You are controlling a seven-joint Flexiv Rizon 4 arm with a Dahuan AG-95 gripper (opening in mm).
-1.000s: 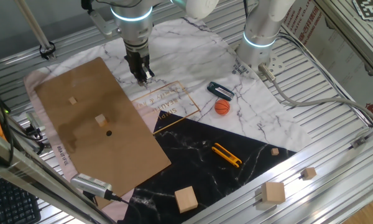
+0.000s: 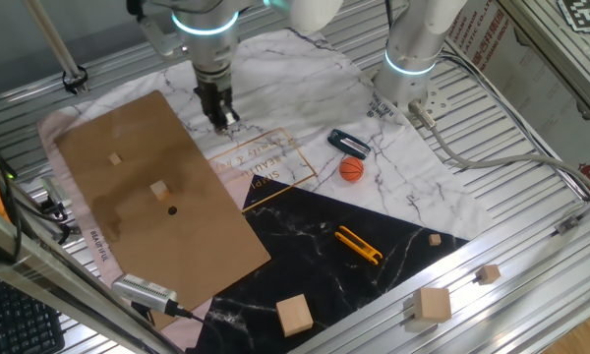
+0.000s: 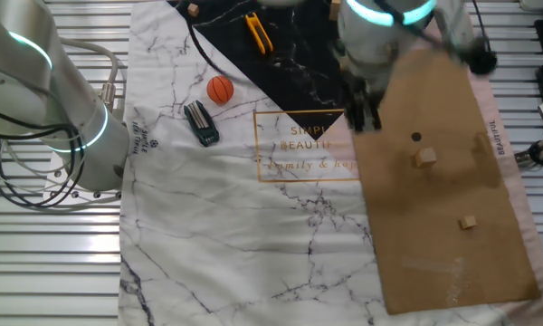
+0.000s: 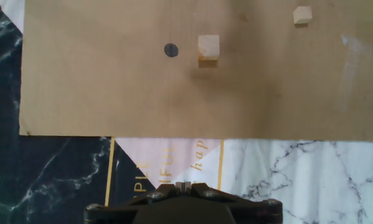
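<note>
My gripper is shut, its fingertips together and nothing showing between them. In exterior view 1 the gripper (image 2: 224, 122) hangs above the white marble cloth, just off the long edge of the brown cardboard (image 2: 211, 231). Two pale wooden cubes lie on that board. The larger cube (image 4: 209, 47) sits beside a dark round spot (image 4: 171, 50); the smaller cube (image 4: 303, 15) lies farther toward the board's far end. Both are well apart from the fingers.
An orange basketball-patterned ball (image 2: 351, 169) touches or nearly touches a dark green tool (image 2: 349, 144). A yellow cutter (image 2: 359, 245) and a wooden block (image 2: 294, 315) rest on the black marble part. More blocks (image 2: 432, 305) stand at the frame's edge. White cloth beyond the tool is clear.
Over the last second my arm and gripper have shifted slightly left in exterior view 1, with some blur now. The cubes and other objects have stayed put.
</note>
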